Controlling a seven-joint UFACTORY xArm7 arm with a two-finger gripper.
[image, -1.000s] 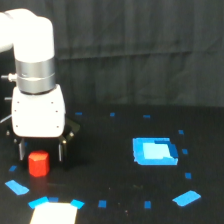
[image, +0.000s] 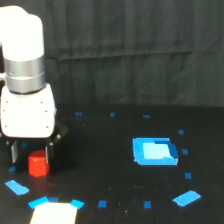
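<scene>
A white robot gripper (image: 27, 150) hangs low at the left of the view, its dark fingers reaching down around a small red block (image: 39, 164) on the black table. Whether the fingers touch the block or are closed on it is hard to make out. On the right lies a blue square outline (image: 141, 152) with a white patch (image: 157, 151) inside it.
The black table (image: 110, 175) carries several small blue tape marks. A pale object (image: 53, 212) sits at the bottom left edge. The middle and right are otherwise clear, with a dark backdrop behind.
The gripper and arm have shifted slightly left and a little down over the red block. The block looks unmoved.
</scene>
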